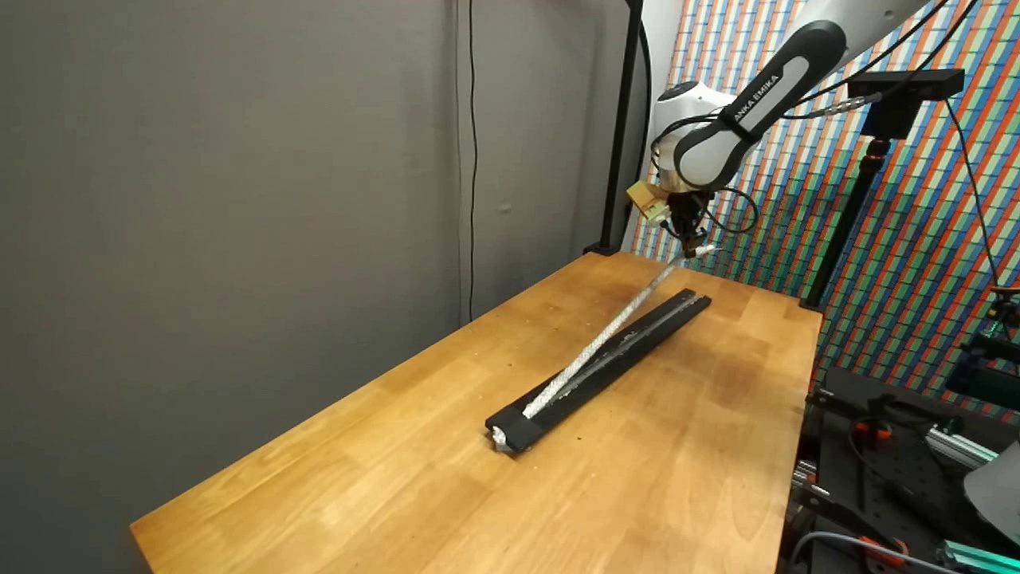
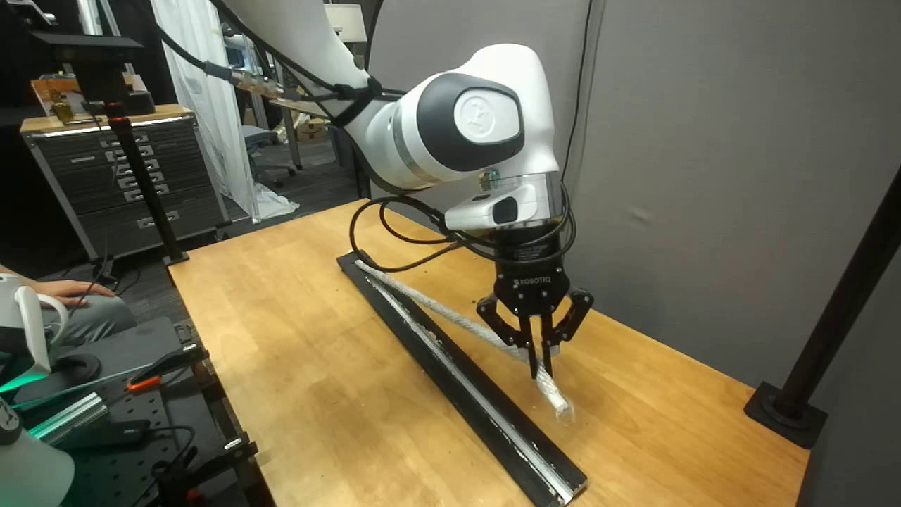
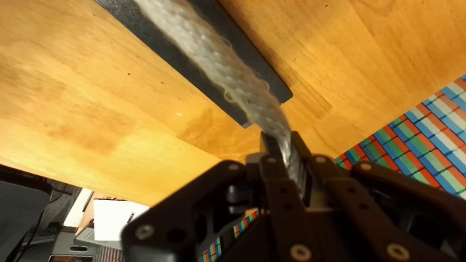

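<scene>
A white braided rope [image 1: 612,330] stretches at a slant from the near end of a black grooved bar [image 1: 660,330] up to my gripper [image 1: 690,253]. In exterior view 2 my gripper [image 2: 542,372] is shut on the rope, and its short free end [image 2: 553,393] sticks out past the fingers. The black bar [image 2: 473,410] lies flat on the table with a pale groove along it. From the wrist, the rope [image 3: 227,74] passes over the bar's dark end [image 3: 275,89] and goes in between my fingers. The gripper hangs above the table, to one side of the bar's far end.
The wooden table [image 1: 402,459] is clear around the bar. Black stands rise at its far corners, one with a foot [image 1: 602,249] near the grey wall. A person's arm [image 2: 67,289] is beyond the table's edge.
</scene>
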